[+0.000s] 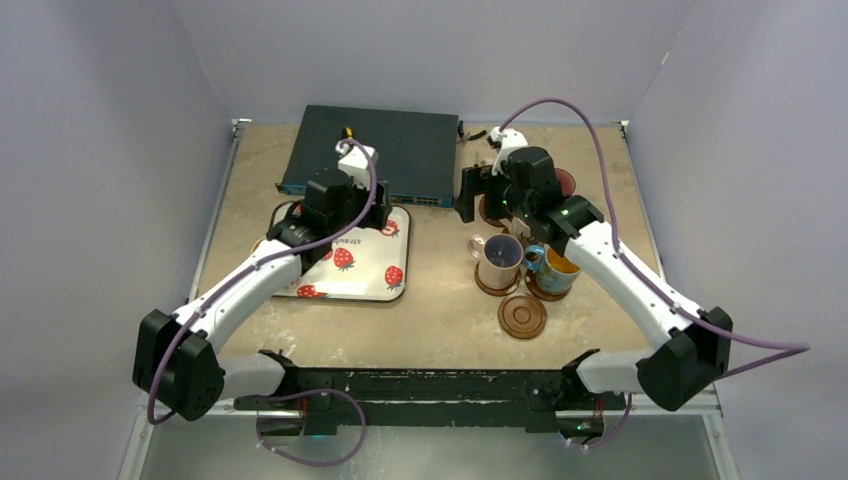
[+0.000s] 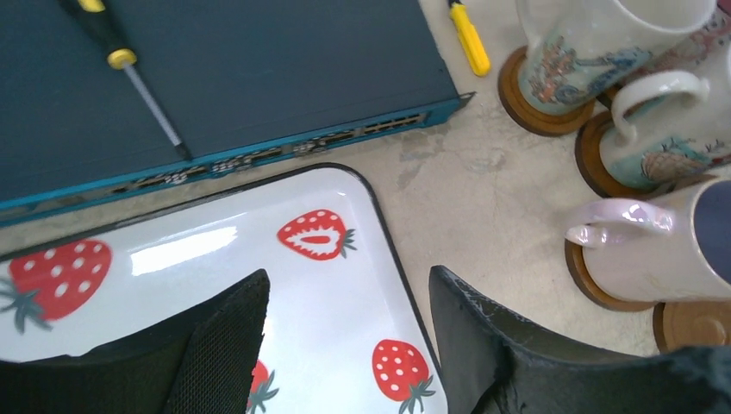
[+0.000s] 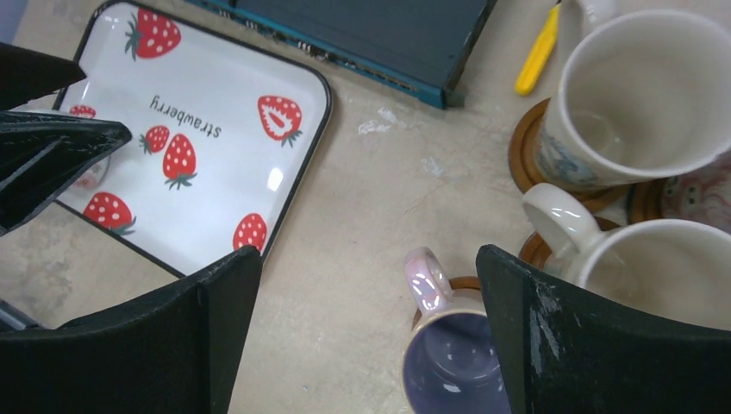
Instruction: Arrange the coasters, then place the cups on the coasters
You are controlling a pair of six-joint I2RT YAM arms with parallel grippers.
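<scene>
A pinkish-white cup (image 1: 499, 262) with a dark inside stands on a brown coaster (image 1: 491, 289). Its handle (image 2: 622, 216) faces the tray side in the left wrist view. In front of it lies an empty round coaster (image 1: 522, 316). To its right is a blue cup (image 1: 556, 272), orange inside, on another coaster. Two white patterned cups (image 3: 642, 95) (image 3: 672, 267) stand on coasters behind. My right gripper is open above the table, left of the cups, with nothing held. Over the strawberry tray, my left gripper has its fingers apart and empty.
The strawberry tray (image 1: 372, 276) lies on the left half of the table. A dark flat box (image 1: 405, 140) with a screwdriver (image 2: 123, 60) on it sits behind. A reddish cup (image 1: 566, 181) stands at the back right. Bare table (image 1: 440, 290) separates tray and cups.
</scene>
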